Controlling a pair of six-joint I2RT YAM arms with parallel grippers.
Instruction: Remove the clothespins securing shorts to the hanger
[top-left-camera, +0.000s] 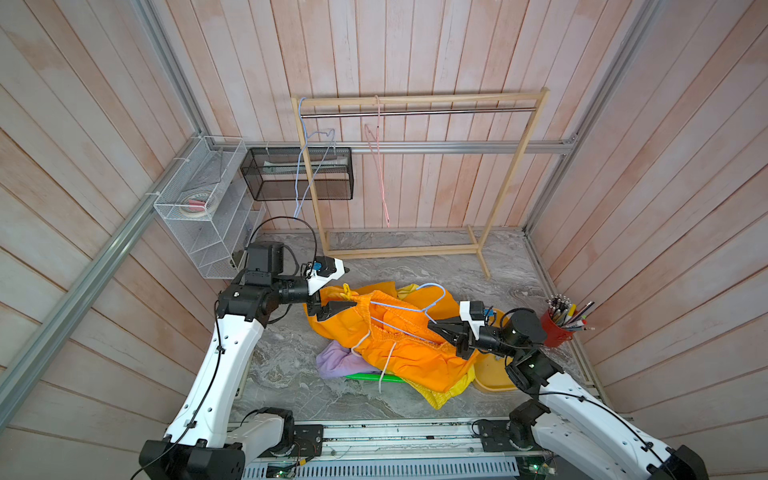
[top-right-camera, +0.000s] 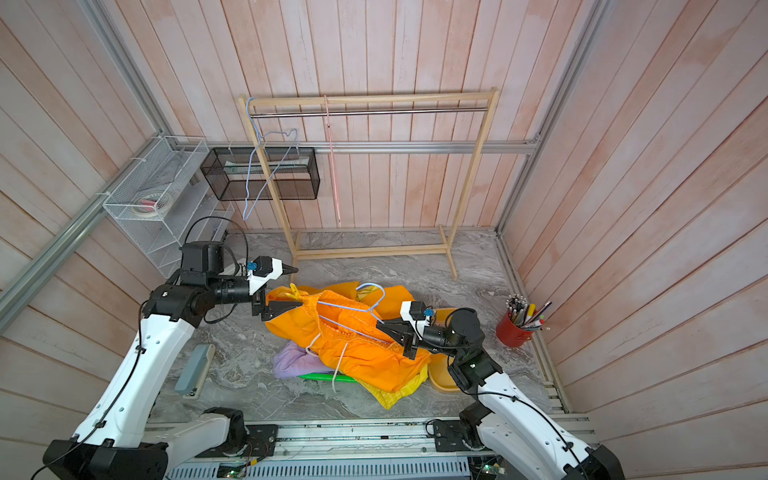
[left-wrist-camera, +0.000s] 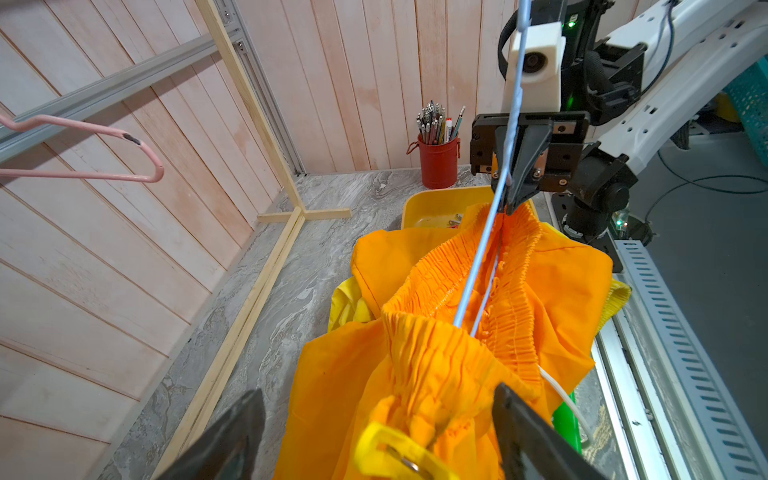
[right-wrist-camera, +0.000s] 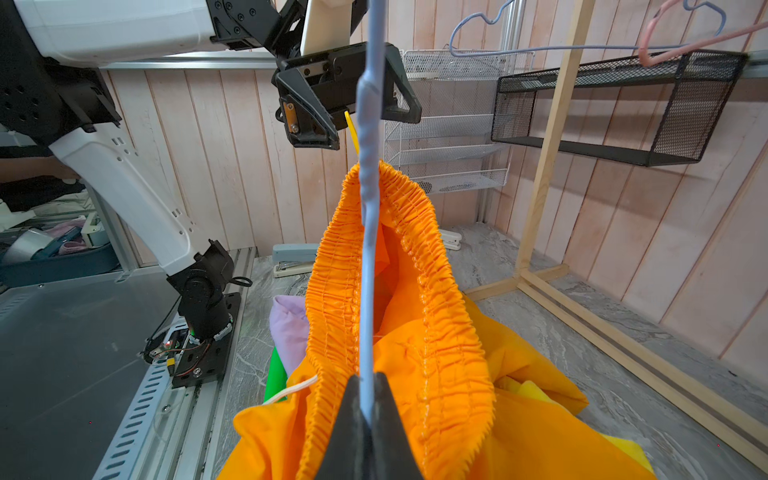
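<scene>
Orange shorts (top-left-camera: 416, 344) lie bunched on the table with the blue wire hanger (top-left-camera: 389, 304) inside their gathered waistband. At their left corner a yellow clothespin (left-wrist-camera: 392, 452) grips the waistband; the same clothespin (top-left-camera: 345, 289) shows small in the top left view. My left gripper (top-left-camera: 349, 286) is open, its fingers spread on either side of the clothespin without touching it. On the right, my right gripper is shut on the hanger's wire near the hook, over the shorts. The hanger's ends are hidden in the cloth, and no second clothespin shows.
Purple cloth (top-left-camera: 340, 360), a green item (top-left-camera: 374, 377) and yellow cloth (top-left-camera: 448, 392) lie under the shorts. A yellow tray (top-left-camera: 500, 382) and red pen cup (top-left-camera: 554, 329) stand right. Behind is a wooden rack (top-left-camera: 400, 252) with hangers; the table before it is otherwise clear.
</scene>
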